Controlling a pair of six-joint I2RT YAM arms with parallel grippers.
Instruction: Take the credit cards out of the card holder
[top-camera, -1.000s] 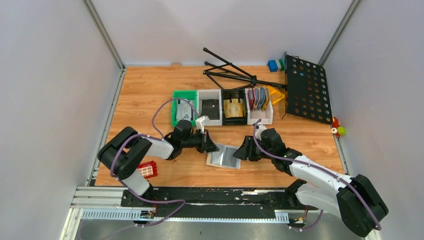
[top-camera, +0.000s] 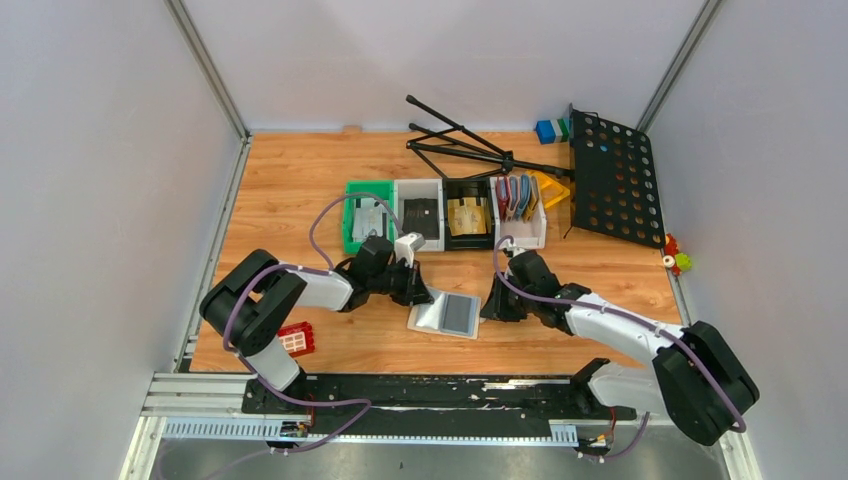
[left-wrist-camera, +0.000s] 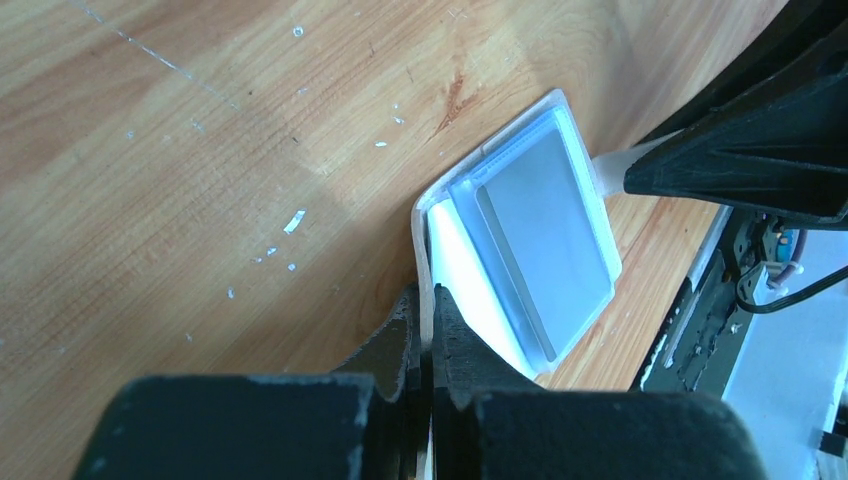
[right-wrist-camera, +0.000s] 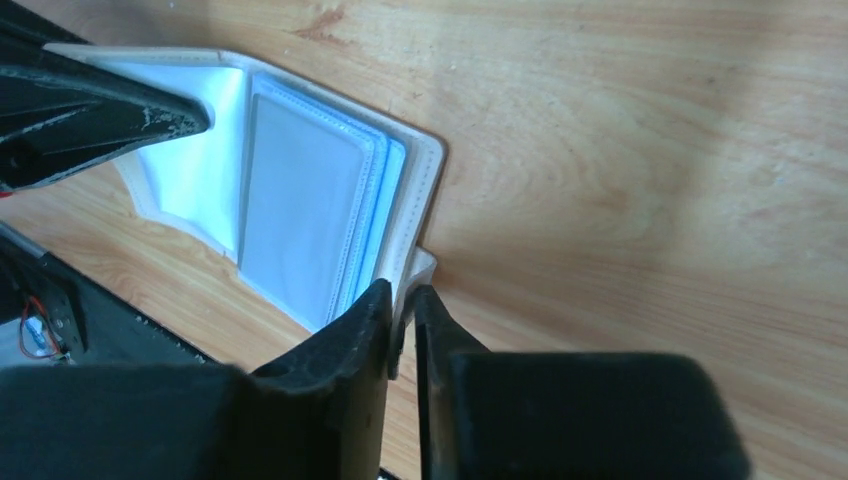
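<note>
An open card holder (top-camera: 443, 313) lies on the wooden table, its translucent border framing a white flap (right-wrist-camera: 200, 150) and a greyish-blue pocket (right-wrist-camera: 305, 190). The left gripper is shut on its thin border at the left end; the clear edge runs down between the fingers. At the opposite end is my right gripper, its fingers close together with a short pale tab (right-wrist-camera: 422, 264) of the holder between them. Whether they press on the tab cannot be told. No separate card shows outside the holder.
Behind stand a green bin (top-camera: 370, 186), a grey bin, a black bin and a white bin (top-camera: 530, 235) of upright cards. A black folded stand (top-camera: 620, 180) lies at the back right. A red object (top-camera: 297, 339) sits at the front left.
My right gripper has drawn back from over the pocket to the holder's right edge and narrowed from wide open. The holder shifted slightly left with the left gripper.
</note>
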